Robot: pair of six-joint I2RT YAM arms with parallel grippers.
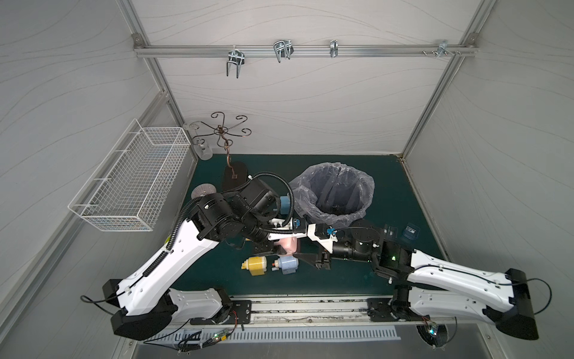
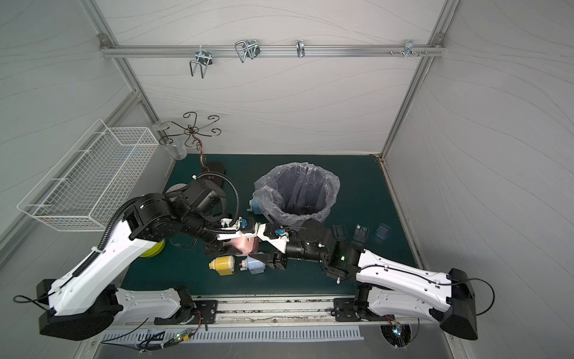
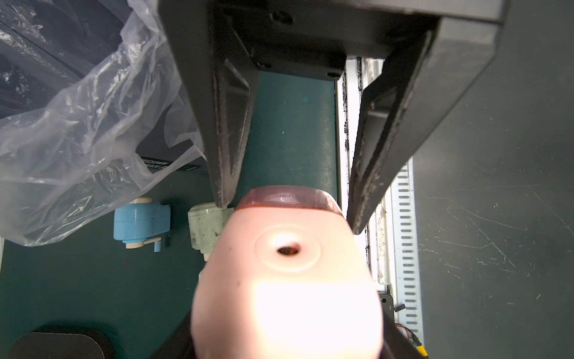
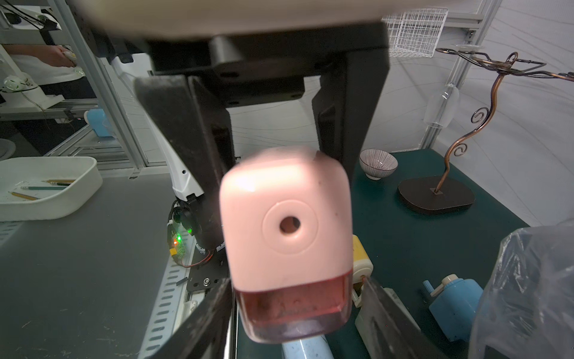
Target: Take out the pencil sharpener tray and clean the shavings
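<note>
A pink pencil sharpener (image 3: pixel 285 269) with a clear reddish tray hangs low over the table, my left gripper (image 1: pixel 267 248) shut on its body. In the right wrist view the sharpener (image 4: pixel 285 233) faces me, tray (image 4: pixel 293 305) downward and still in place. My right gripper (image 2: pixel 265 257) is close up to it on the right, its fingers part open around the tray end. Whether they touch it is unclear.
A bin (image 1: pixel 331 191) with a plastic liner stands behind. Yellow (image 1: pixel 256 265), lavender (image 1: pixel 287 264), blue (image 3: pixel 140 221) and pale green (image 3: pixel 206 227) sharpeners lie below. A metal stand is at the back left.
</note>
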